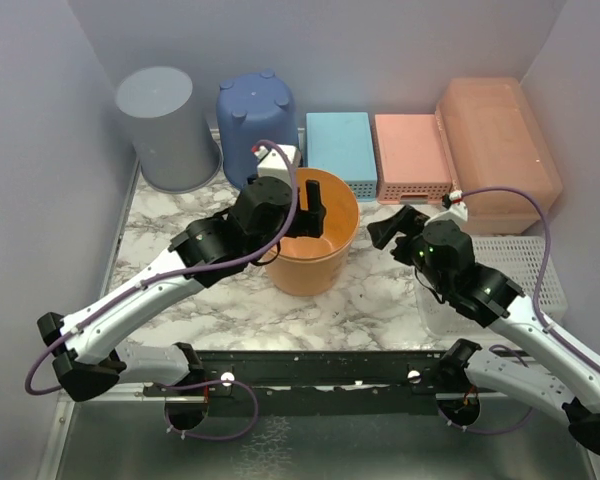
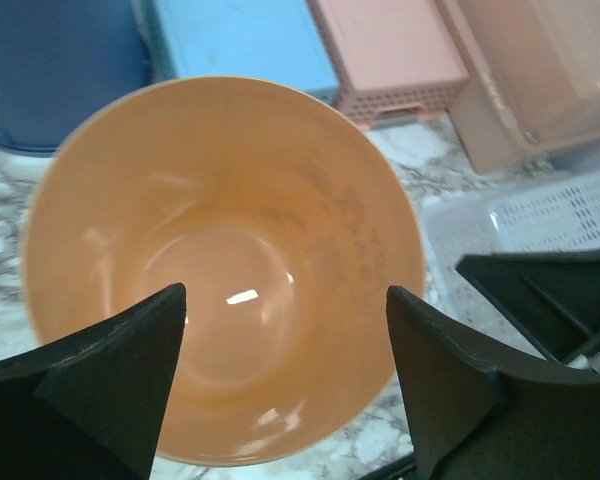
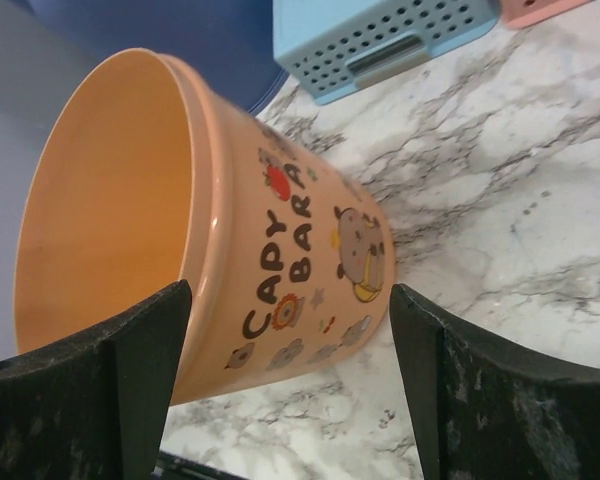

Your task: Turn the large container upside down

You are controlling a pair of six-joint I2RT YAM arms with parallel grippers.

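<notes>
The large orange container (image 1: 309, 272) stands upright on the marble table, its mouth facing up. In the right wrist view its printed outer wall (image 3: 280, 270) shows, and in the left wrist view its empty inside (image 2: 220, 300). Over the mouth hangs my left gripper (image 1: 310, 208), open, with nothing between its fingers. My right gripper (image 1: 385, 228) is open too, to the right of the container and apart from it. Its fingers (image 3: 480, 370) have nothing between them.
Behind stand a grey bin (image 1: 165, 130), a blue bin (image 1: 255, 125), a blue basket (image 1: 340, 145), a pink basket (image 1: 412, 150) and a peach box (image 1: 500, 145). A white perforated tray (image 1: 525, 260) lies at the right. Bare marble (image 1: 170, 245) is left of the container.
</notes>
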